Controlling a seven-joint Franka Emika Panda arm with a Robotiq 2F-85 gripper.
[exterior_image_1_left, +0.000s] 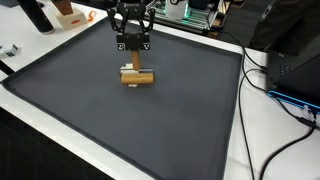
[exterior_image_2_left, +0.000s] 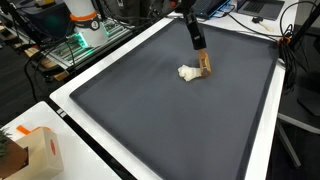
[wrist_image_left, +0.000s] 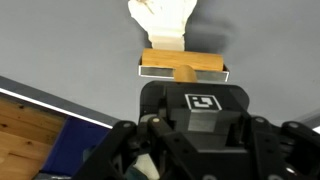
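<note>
A wooden T-shaped tool, like a small brush or squeegee (exterior_image_1_left: 138, 79), is in my gripper (exterior_image_1_left: 134, 50), which is shut on its upright handle. The tool's crosspiece (wrist_image_left: 183, 61) is low at the grey work surface. Whether it presses on the surface cannot be told. A crumpled white piece (exterior_image_2_left: 189, 73), perhaps cloth or foam, lies right beside the crosspiece. In the wrist view, this white piece (wrist_image_left: 164, 14) narrows toward the wood and appears to meet it. The gripper's dark body hides most of the handle there.
The grey board (exterior_image_1_left: 165, 130) is clear around the tool, with a white table edge (exterior_image_1_left: 70, 135) around it. At the far left stand small boxes and bottles (exterior_image_1_left: 65, 8). A cardboard box (exterior_image_2_left: 48, 158) is at the lower left of the second exterior view.
</note>
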